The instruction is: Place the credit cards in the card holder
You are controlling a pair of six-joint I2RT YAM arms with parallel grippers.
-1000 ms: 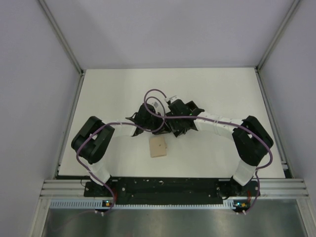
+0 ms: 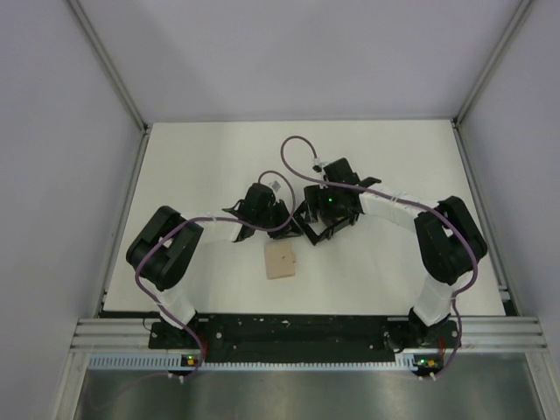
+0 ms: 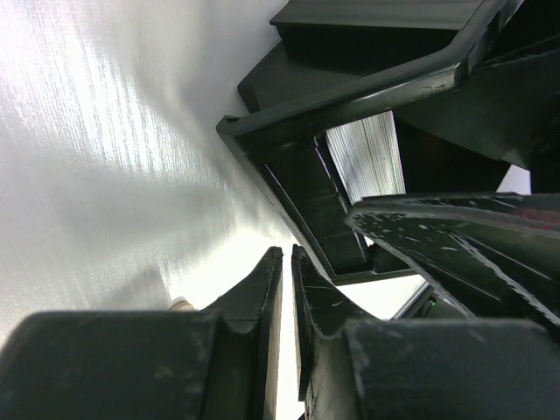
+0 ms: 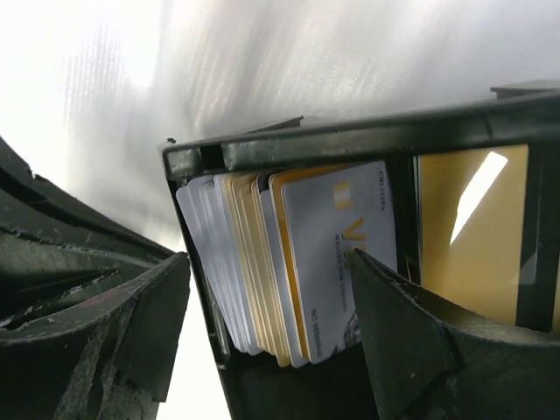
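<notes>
The black card holder [image 3: 324,219] lies at the table's centre, tilted in the left wrist view. A stack of white, gold and grey cards [image 4: 328,258] fills one of its compartments in the right wrist view. My left gripper [image 2: 286,229] is shut at the holder's left end; what its fingers hold is hard to see. My right gripper is open over the stack of cards. A yellow card [image 4: 468,227] sits in the neighbouring compartment.
A tan square piece [image 2: 279,261] lies on the table just below the holder. The white table [image 2: 192,157] is clear at the back and sides.
My right arm has moved rightward over the holder, uncovering more of the holder's left part in the top view. The left arm has stayed in place.
</notes>
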